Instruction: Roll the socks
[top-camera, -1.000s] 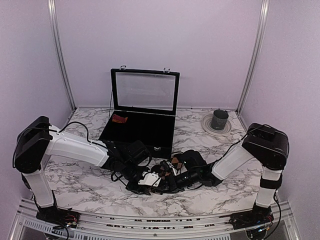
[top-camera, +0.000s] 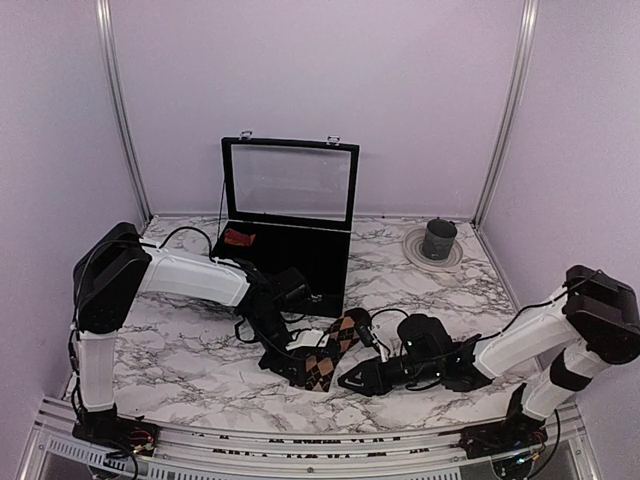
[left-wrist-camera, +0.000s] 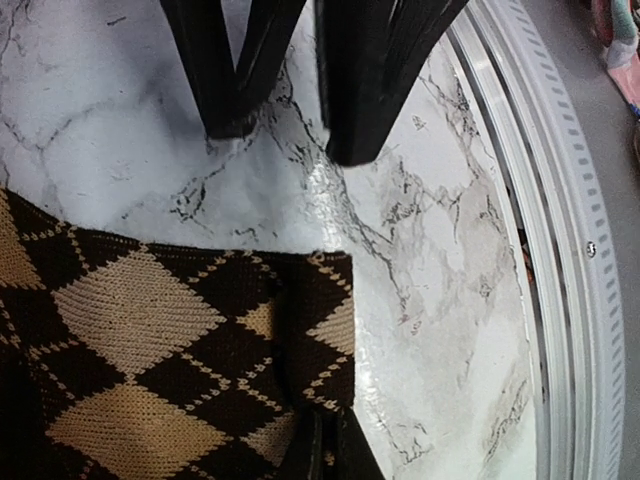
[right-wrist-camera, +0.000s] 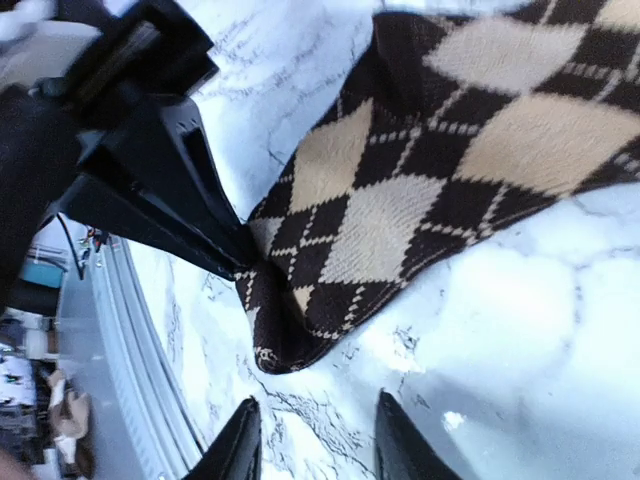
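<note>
A brown and tan argyle sock (top-camera: 320, 367) lies on the table between my two arms, its far part reaching away to the upper right. My left gripper (top-camera: 299, 377) is at the near end, shut on the sock's edge. In the left wrist view the sock (left-wrist-camera: 140, 310) is spread wide, with a narrow fold at the end where my fingers (left-wrist-camera: 350, 450) pinch it. My right gripper stands open over bare table, apart from the sock (right-wrist-camera: 385, 225), with nothing between its fingers. The sock's end curls up beside the left fingers (right-wrist-camera: 200, 195).
Behind the left arm stands an open black case (top-camera: 325, 265) with a clear lid and a red item (top-camera: 238, 237) inside. A grey cup (top-camera: 438, 240) on a round plate (top-camera: 414, 256) is at the back right. Clear table lies in front of both grippers.
My right arm has drawn back to the right, away from the left gripper, and more of the sock shows. The left arm has shifted slightly to the right.
</note>
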